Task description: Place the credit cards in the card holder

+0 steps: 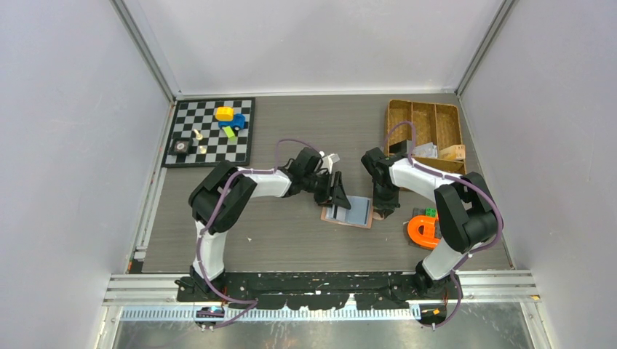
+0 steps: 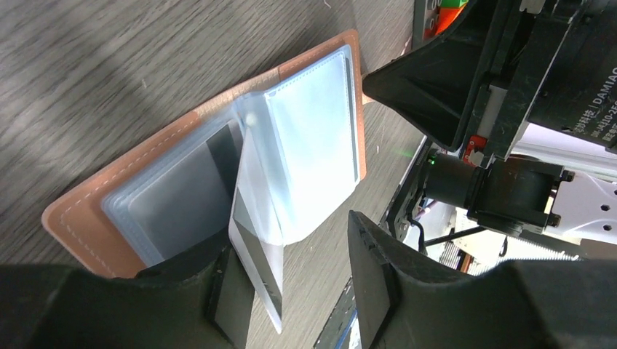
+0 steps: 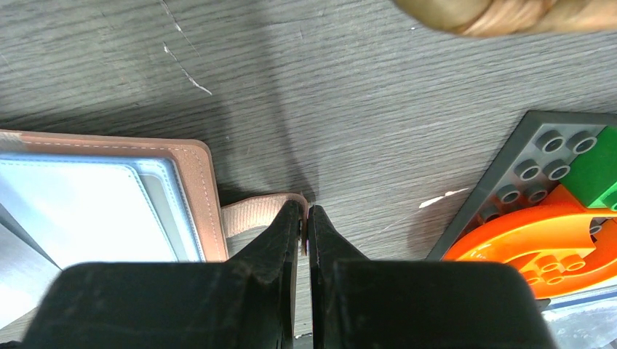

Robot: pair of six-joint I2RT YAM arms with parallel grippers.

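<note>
The card holder (image 1: 359, 211) lies open on the table, a brown leather cover with clear plastic sleeves (image 2: 313, 138). My left gripper stands open above it; one or more sleeves stand up, with the raised edge against its left finger (image 2: 233, 280). The other finger (image 2: 364, 254) is apart from them. At the holder's right end, my right gripper is shut on the brown strap (image 3: 255, 212), whose end is pinched between the fingertips. I cannot make out any credit card for certain.
A wooden tray (image 1: 449, 127) with small items in its front part stands at the back right. Beside the right arm lie orange bricks (image 3: 509, 243) on a grey plate. A chessboard (image 1: 190, 120) with toys is at the back left. The table's middle is clear except for the card holder.
</note>
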